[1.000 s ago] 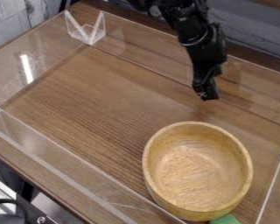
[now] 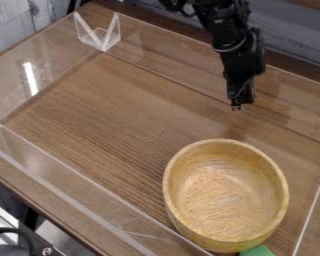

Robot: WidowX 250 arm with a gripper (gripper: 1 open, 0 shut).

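The black gripper [image 2: 239, 98] of the arm hangs over the back right of the wooden table, pointing down, its narrow tips shut; nothing clear shows between them. A tan round bowl [image 2: 224, 190] sits at the front right, apart from the gripper and nearer the camera.
A small clear acrylic holder [image 2: 99, 32] stands at the back left. A green item [image 2: 256, 250] peeks out beside the bowl at the front edge. A grey wall runs along the back. The middle of the table is bare.
The gripper has moved slightly toward the back of the table. The bowl and other things have not moved.
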